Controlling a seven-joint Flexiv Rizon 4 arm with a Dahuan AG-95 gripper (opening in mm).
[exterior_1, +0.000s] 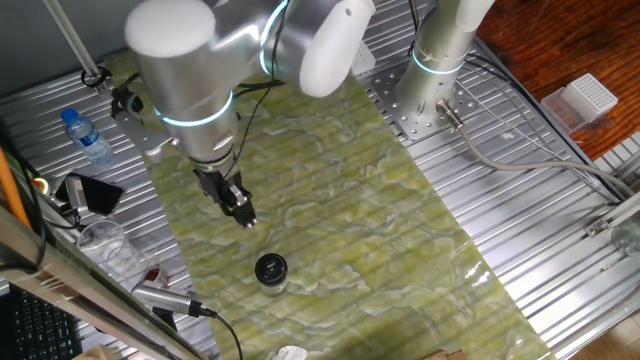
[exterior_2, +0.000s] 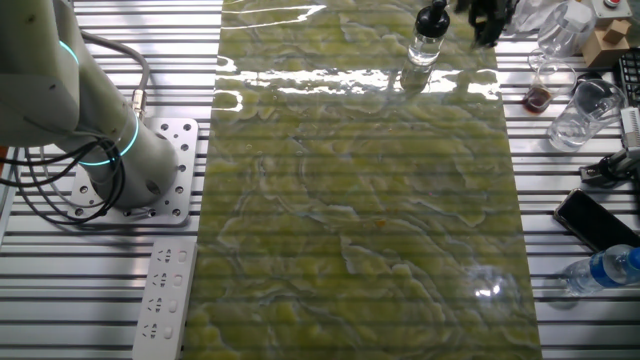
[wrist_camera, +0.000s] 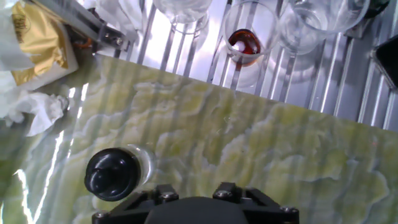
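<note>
A clear glass bottle with a black cap (exterior_1: 271, 269) stands upright on the green marbled mat (exterior_1: 350, 230). In the second exterior view the bottle (exterior_2: 426, 45) is at the top, its clear body showing under the cap. My gripper (exterior_1: 246, 218) hangs above the mat, a short way from the bottle and not touching it. Seen from the wrist, the gripper is open, its two fingers apart with only mat visible between them. Left of them lies the black cap (wrist_camera: 112, 174).
Off the mat's edge are clear cups (wrist_camera: 305, 25) and a glass with dark red liquid (wrist_camera: 244, 42). Crumpled tissue (wrist_camera: 40, 112) lies near a gold packet (wrist_camera: 40, 43). A water bottle (exterior_1: 87, 137) and a phone (exterior_2: 597, 220) are on the slatted table. Most of the mat is clear.
</note>
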